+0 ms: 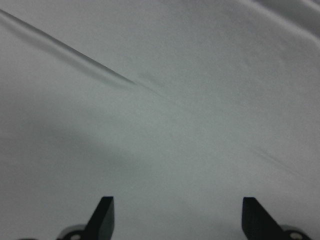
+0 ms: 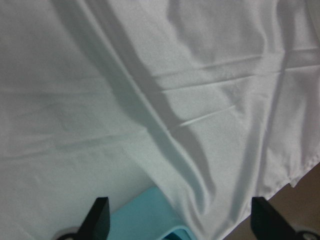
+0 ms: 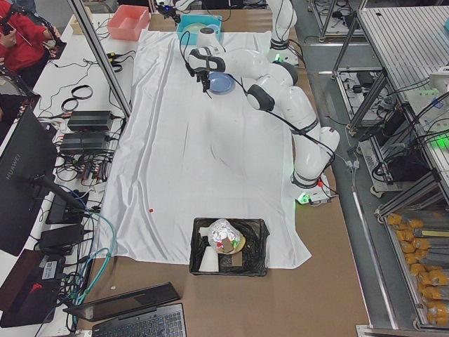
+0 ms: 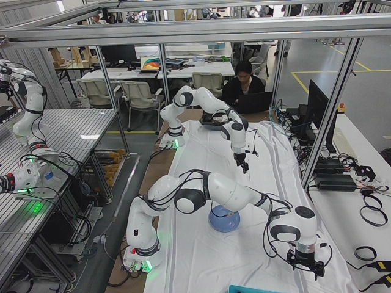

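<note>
A blue plate (image 4: 224, 221) lies on the white cloth (image 3: 189, 161). A light-blue bin (image 3: 188, 27) stands at the cloth's far end, holding pale items; a corner of it shows at the bottom of the right wrist view. One gripper hangs over bare cloth, open, with nothing between its fingers. The other gripper is over cloth beside the bin's corner, open, with nothing visible between its fingers.
A black lined bin (image 3: 228, 264) with a foil-covered item stands at the near end. A pink bin (image 3: 128, 22) sits on the side table. The middle of the cloth is clear, apart from a small red speck.
</note>
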